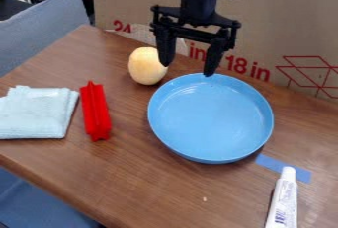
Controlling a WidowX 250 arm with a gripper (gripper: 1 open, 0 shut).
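The black gripper (pixel 189 56) hangs above the back rim of the blue plate (pixel 211 119), its two fingers spread wide with nothing visible between them. A rounded pale yellow object (pixel 146 68) stands behind it to the left, beside the plate. Left of the plate lie a red elongated packet (pixel 95 112) and a folded pale cloth (pixel 36 114). A white tube (pixel 283 201) lies at the lower right.
A cardboard box (pixel 284 35) walls off the back of the wooden table (pixel 152 192). A grey padded edge (pixel 34 39) borders the left. Blue tape (pixel 271 164) is on the table near the tube. The front middle is clear.
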